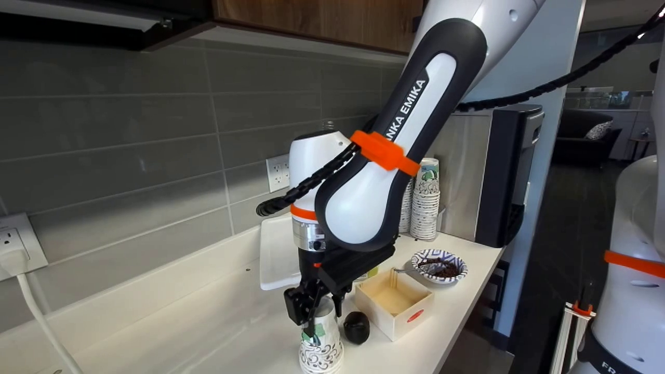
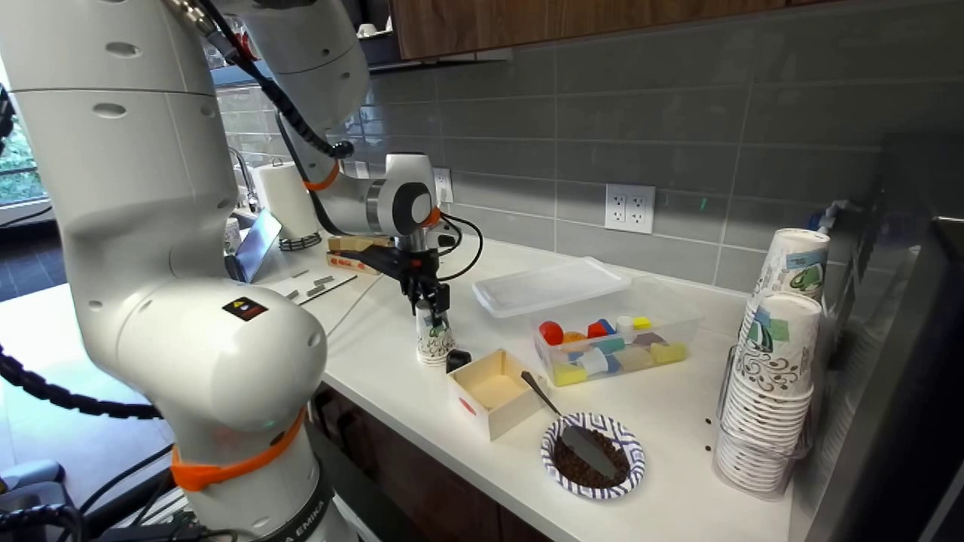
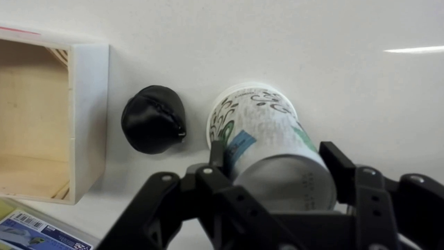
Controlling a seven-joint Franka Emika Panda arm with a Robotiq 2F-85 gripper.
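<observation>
An upside-down paper cup point(image 3: 266, 121), white with dark swirls and green and blue patches, stands on the counter. Several rims at its base suggest a nested stack point(image 2: 434, 348). My gripper is shut on the cup from above, one finger on either side, as the wrist view shows. In exterior view 1 the gripper point(image 1: 324, 319) reaches down over the cup's upper part, and the cup's lower part point(image 1: 321, 358) still appears to be at the counter. Whether its rim touches the surface cannot be told.
Close beside the cup lies a small black rounded object point(image 3: 153, 119). Beyond it stands an open, empty wooden box point(image 2: 497, 388). A patterned bowl point(image 2: 553, 459) of dark bits holds a spatula. A clear bin point(image 2: 655, 330) of toys and tall cup stacks point(image 2: 768, 406) stand farther along.
</observation>
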